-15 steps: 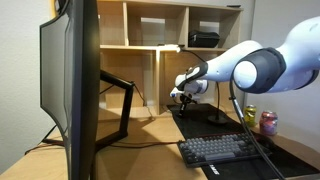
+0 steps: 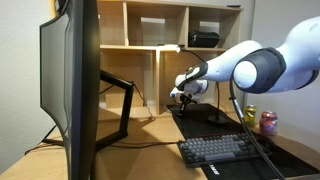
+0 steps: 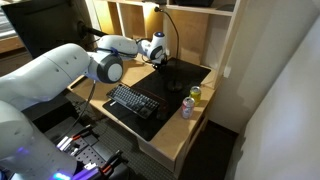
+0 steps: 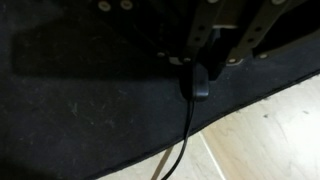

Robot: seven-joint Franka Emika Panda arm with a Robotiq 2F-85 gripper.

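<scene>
My gripper reaches down from the top of the wrist view, close over the dark desk mat [image 4: 90, 100]. It is shut on a small black cable end [image 4: 201, 85], whose body pokes out below the fingers. From it a thin black cable [image 4: 187, 130] runs down past the mat's edge onto the pale wood. What kind of plug or device this is cannot be made out. In exterior view 1 the gripper [image 2: 183, 101] is small and dark, near the back of the mat; exterior view 2 has the arm [image 3: 157, 48] reaching to that same far area.
A keyboard [image 2: 220, 149] lies on the mat's front part. Two cans [image 3: 195, 95] [image 3: 187, 108] stand by the desk's right edge. A large monitor [image 2: 70, 90] fills the left, and shelves [image 2: 150, 60] rise behind. Bare wood [image 2: 150, 130] shows left of the mat.
</scene>
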